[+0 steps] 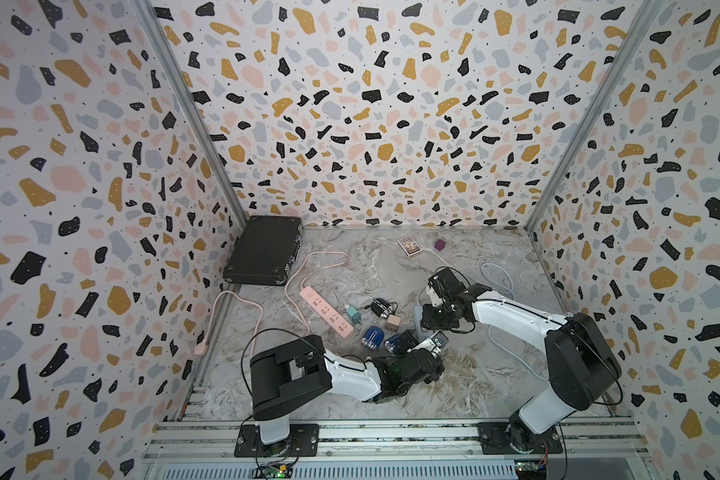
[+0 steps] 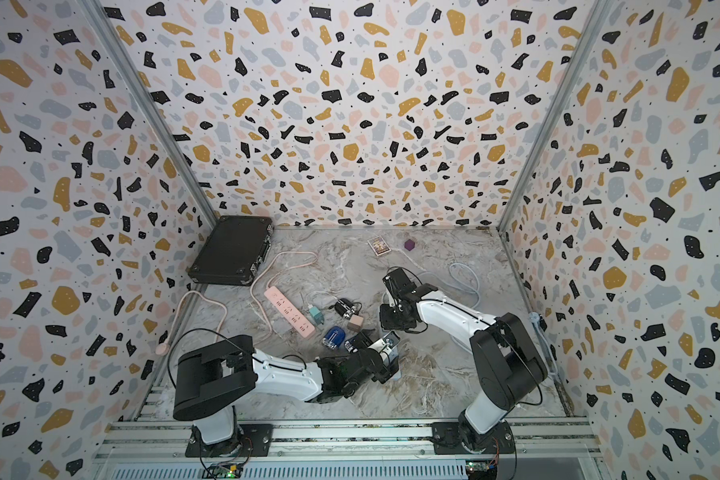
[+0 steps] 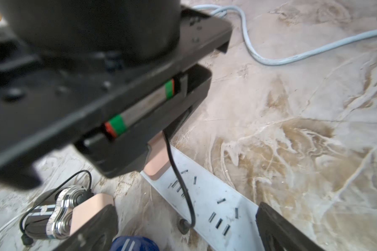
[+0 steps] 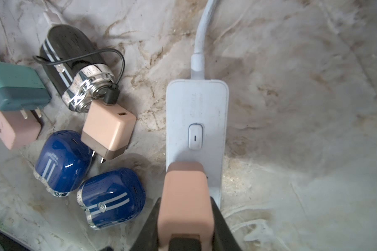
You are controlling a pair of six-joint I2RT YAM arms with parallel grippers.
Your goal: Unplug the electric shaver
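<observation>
In the right wrist view, my right gripper is shut on a pink charger block [image 4: 186, 179] at the white power strip [image 4: 196, 104]. The left wrist view shows this pink charger [image 3: 158, 161] against the strip's slotted face; whether its prongs are in a socket is hidden. A thin black cable [image 3: 178, 175] hangs from it. My left gripper stands open, with the white strip [image 3: 209, 196] showing between its fingers. A black shaver [image 4: 71, 54] and two blue shaver-like bodies [image 4: 65, 161] lie left of the strip.
A second pink charger [image 4: 109, 127], prongs exposed, lies by the black shaver. Farther left are a teal charger [image 4: 18, 85] and a pink power strip [image 1: 325, 311]. A black case [image 1: 264, 249] stands back left. Both arms meet closely at the white strip.
</observation>
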